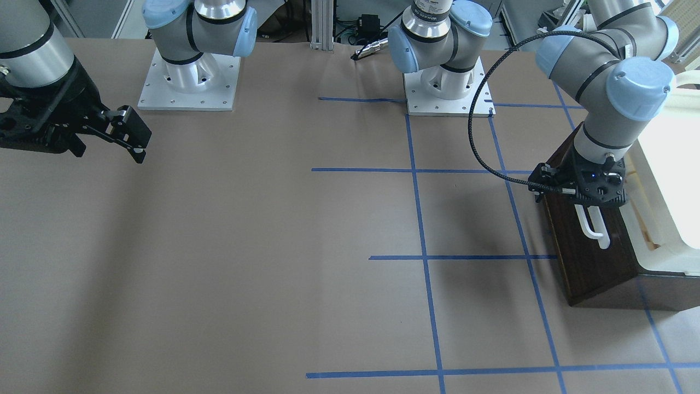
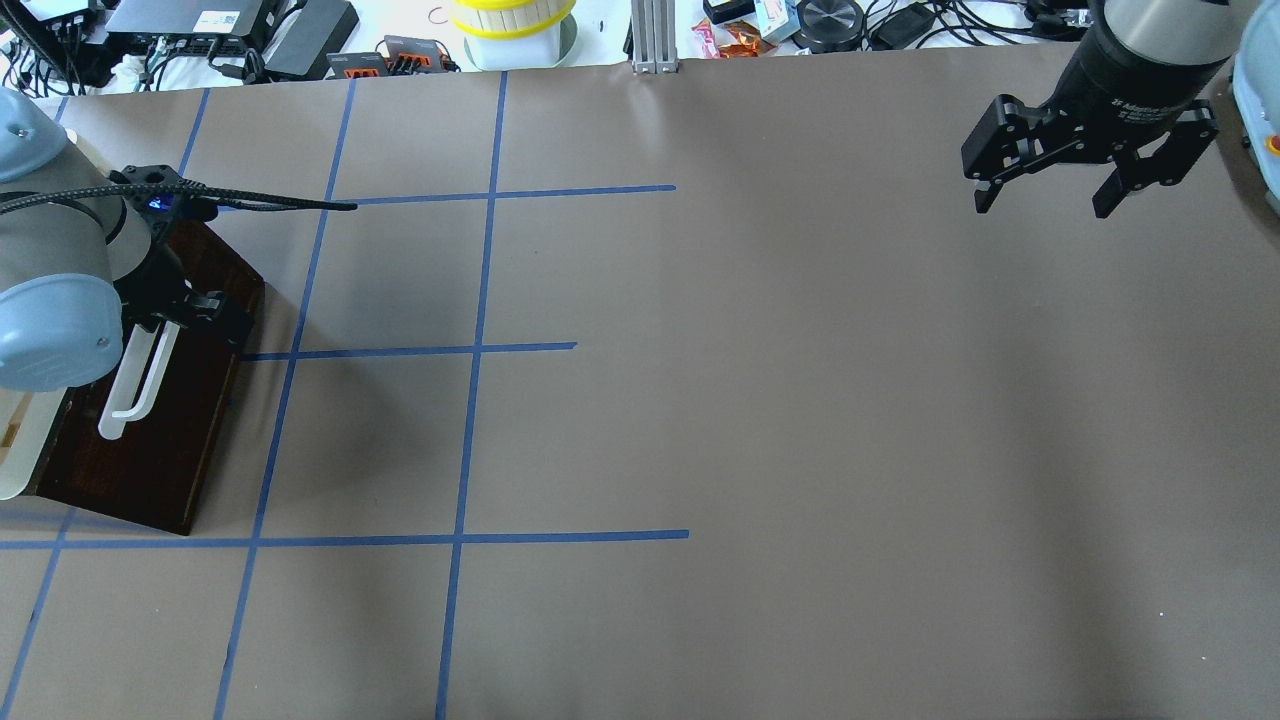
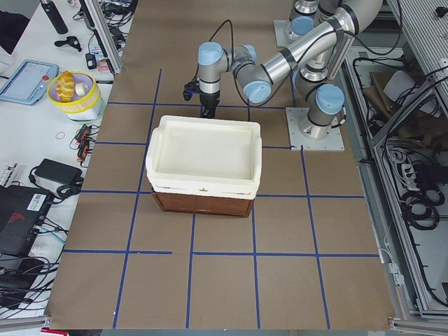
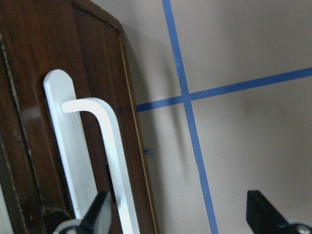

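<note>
A dark wooden box (image 1: 590, 276) with a white handle (image 1: 594, 230) on its face stands at the right of the front view. My gripper (image 1: 577, 190) is just over the handle's upper end, pointing down. In the left wrist view the handle (image 4: 117, 161) runs beside the left finger, and the two fingertips stand wide apart, so the gripper is open. The handle (image 2: 132, 384) also shows below the gripper (image 2: 186, 288) in the top view, and a white tray (image 3: 203, 154) sits on the box in the left view.
Other arms stand around the table, one black gripper (image 2: 1080, 156) at the top right of the top view. The taped grid floor (image 1: 295, 262) beside the box is clear.
</note>
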